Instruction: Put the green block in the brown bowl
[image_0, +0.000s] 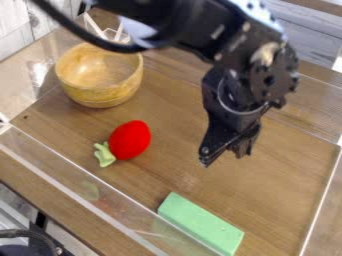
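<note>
The green block (201, 224), long and pale green, lies flat near the front edge of the wooden table. At the back left stands the brown bowl (99, 86), upright and empty as far as its inside shows. My gripper (225, 158) points downward over the middle right of the table, behind the block and clear of it. Its dark fingers are blurred and partly overlap in this view, so their gap is hard to judge. Nothing is visible held between them.
A red toy vegetable with a green stem (130, 140) rests left of centre, between the bowl and the block. Clear walls edge the table at the front and right. Bare wood (174, 180) surrounds the block's far side.
</note>
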